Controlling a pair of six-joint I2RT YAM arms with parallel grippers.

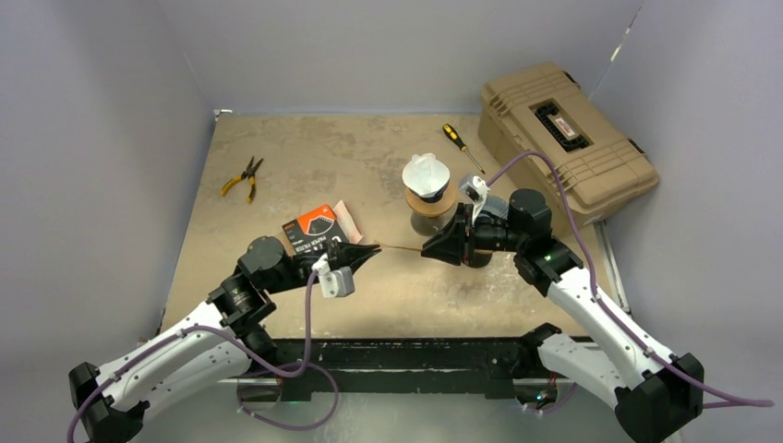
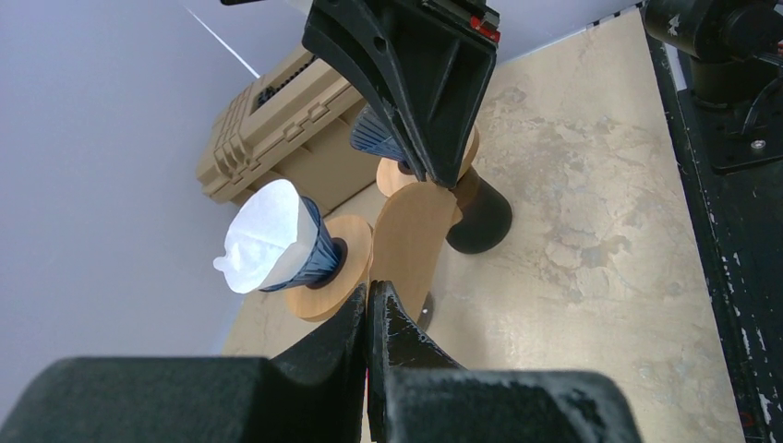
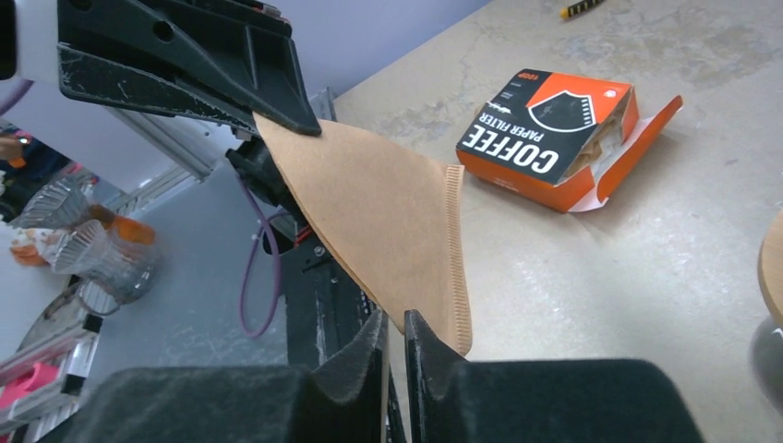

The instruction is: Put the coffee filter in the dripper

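Observation:
A brown paper filter (image 2: 411, 240) spans between my two grippers. My left gripper (image 1: 377, 246) is shut on one corner of it; in the right wrist view its black fingers pinch the paper at upper left. My right gripper (image 1: 425, 252) is at the opposite end, its fingertips close together at the paper's edge; whether they grip it is unclear. One dripper (image 2: 323, 254) on a wooden stand holds a white filter (image 1: 427, 171). A second dripper (image 2: 369, 137) stands behind my right gripper, partly hidden.
The orange-black filter box (image 3: 534, 125) lies open behind my left gripper. Pliers (image 1: 244, 181) lie at left, a screwdriver (image 1: 454, 138) at the back. A tan case (image 1: 563, 138) fills the back right. The front middle of the table is clear.

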